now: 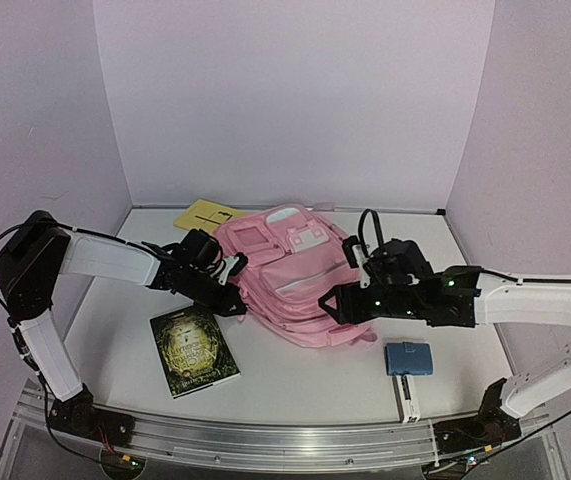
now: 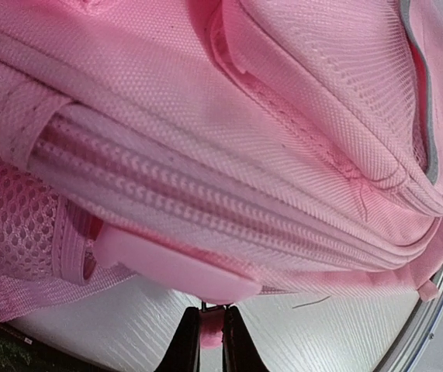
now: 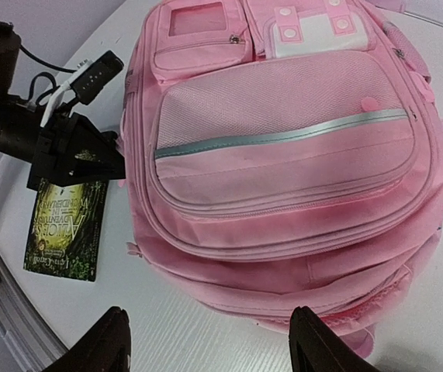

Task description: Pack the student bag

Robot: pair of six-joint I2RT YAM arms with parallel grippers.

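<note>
The pink backpack (image 1: 290, 270) lies on its back on the white table, pockets facing up. At its lower left edge, my left gripper (image 1: 241, 304) is closed on a small pink zipper pull (image 2: 212, 328), which shows between the dark fingers in the left wrist view. My right gripper (image 1: 334, 304) hovers over the bag's lower right part. In the right wrist view its fingers (image 3: 106, 341) are wide apart, with nothing between them. The bag's main opening looks shut or only slightly slack along the front edge; its inside is hidden.
A dark green-gold book (image 1: 195, 350) lies front left. Front right are a blue wallet-like case (image 1: 408, 358) and a slim white item (image 1: 406, 398). A yellow folder (image 1: 205, 215) lies partly behind the bag. The table's front middle is clear.
</note>
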